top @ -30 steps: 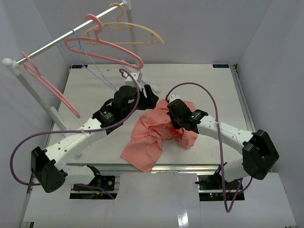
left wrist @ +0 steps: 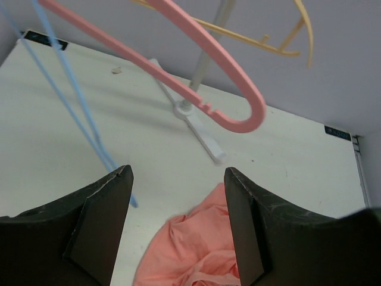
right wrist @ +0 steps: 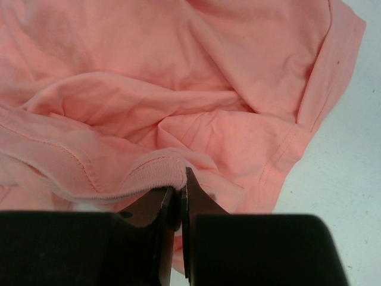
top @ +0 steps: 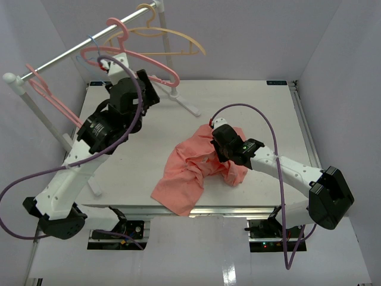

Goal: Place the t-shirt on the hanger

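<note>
The pink t-shirt (top: 184,167) lies crumpled on the table. My right gripper is shut on its ribbed collar (right wrist: 155,174). My left gripper is raised among the hangers on the rack, open, with the shirt visible below and beyond its fingers. In the left wrist view a pink hanger (left wrist: 235,119) crosses above the fingers and a blue hanger (left wrist: 83,113) hangs to the left.
The white rail (top: 59,58) also carries a yellow hanger (top: 178,51) and another pink hanger (top: 56,101) at the near end. The right side of the table (top: 277,113) is clear.
My left arm has risen and moved left, from over the middle of the table to up by the hangers on the rack. The right arm and shirt are almost unchanged.
</note>
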